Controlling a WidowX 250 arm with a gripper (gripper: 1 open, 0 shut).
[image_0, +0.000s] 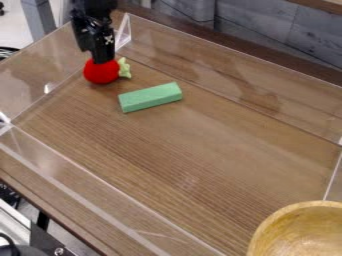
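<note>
My black gripper is at the upper left, open, its fingers just above a red round object; whether they touch it is hard to tell. A small pale yellow-green piece sits at the red object's right side. A green block lies a little to the lower right.
A wooden bowl sits at the lower right. The middle and right of the wooden table are otherwise bare. A clear plastic wall runs along the back right, and the table's near edge is at the lower left.
</note>
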